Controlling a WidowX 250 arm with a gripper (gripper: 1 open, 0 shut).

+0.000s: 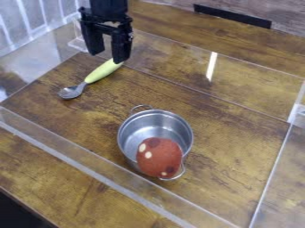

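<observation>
My black gripper (pixel 107 43) hangs at the upper left, just above a pale green handle (pixel 103 72) that ends in a grey spoon head (pixel 71 92) lying on the wooden table. Whether the fingers are open or shut is hard to make out. A steel pot (pixel 152 125) stands at the lower middle, with a red spotted round object (pixel 160 157) in it, toward its near side.
Clear panels (pixel 36 125) border the left and right of the wooden work area. The table (pixel 226 98) is bare to the right of the pot and behind it.
</observation>
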